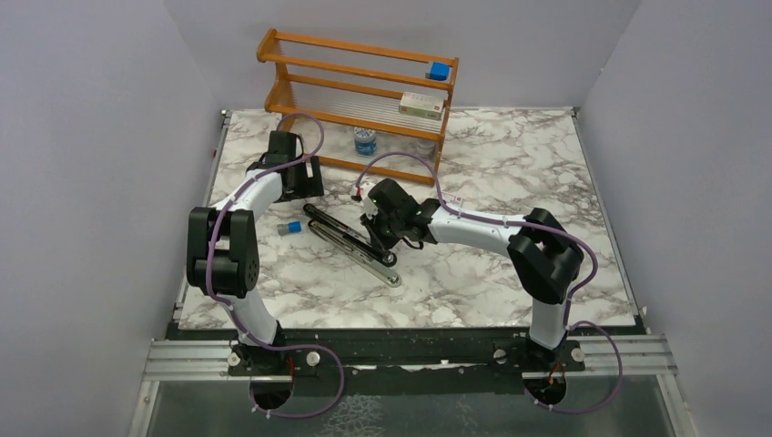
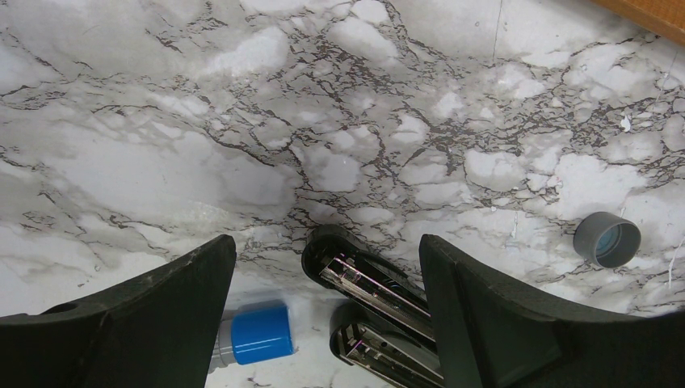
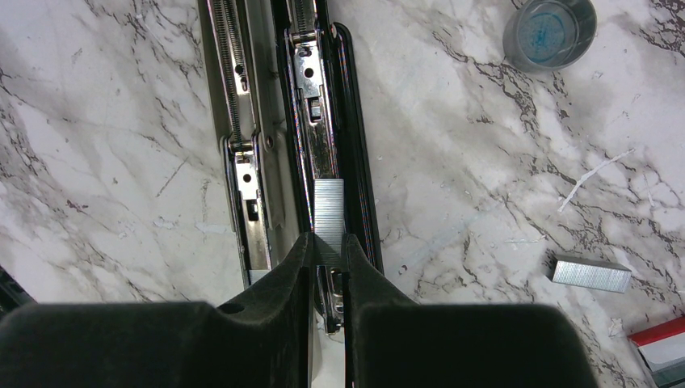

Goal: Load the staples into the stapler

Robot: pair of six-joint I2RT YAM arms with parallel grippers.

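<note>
My right gripper is shut on a silver staple strip (image 3: 329,200), which lies over the channel of the opened black stapler (image 3: 367,174). Whether the strip sits fully down inside cannot be told. An opened grey stapler (image 3: 271,97) lies alongside, to its left in the right wrist view. On the marble to the right rests a second staple strip (image 3: 591,275). My left gripper is open above the table near the far ends of both staplers, nothing held between its fingers.
A blue-and-grey object (image 1: 289,228) lies left of the staplers. A grey cup (image 2: 607,240) stands behind them. The wooden rack (image 1: 360,118) borders the back, and a red-edged box (image 3: 662,347) is partly in view. Open table extends to the right.
</note>
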